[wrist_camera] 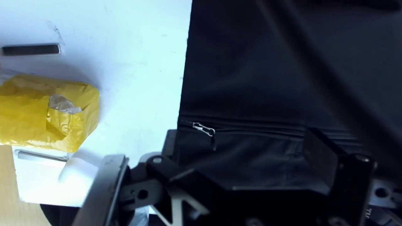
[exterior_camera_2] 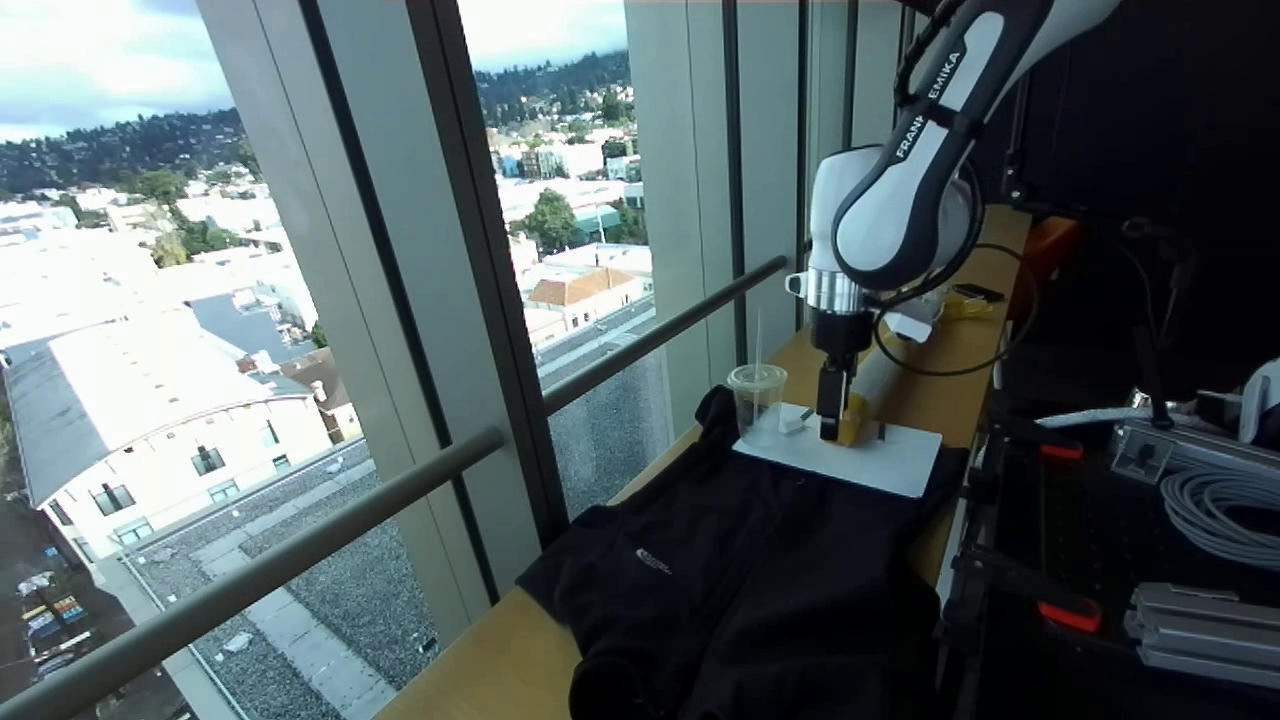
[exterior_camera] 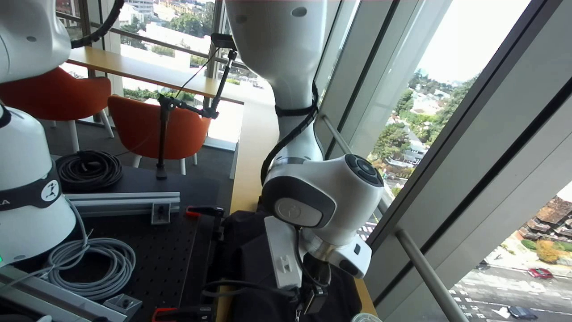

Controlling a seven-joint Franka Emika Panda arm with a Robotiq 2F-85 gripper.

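Observation:
A black jacket [exterior_camera_2: 768,576] lies spread over the wooden counter. In the wrist view its zipper pull [wrist_camera: 204,129] shows silver, close to the edge of a white board [wrist_camera: 150,64]. My gripper is open over the jacket, its fingers wide apart, with nothing held between them. Seen from exterior view 2, the gripper [exterior_camera_2: 831,420] points down low by the board; its exact height over the cloth is hard to judge. In exterior view 1 the gripper [exterior_camera: 315,299] is partly hidden by its own mount and cable.
On the board rests a yellow-wrapped package [wrist_camera: 49,113], with a dark metal strip [wrist_camera: 32,49] beside it. A clear cup with a straw [exterior_camera_2: 757,390] stands near the window-side railing [exterior_camera_2: 672,336]. Clamps [exterior_camera_2: 1068,614] line the counter's other side.

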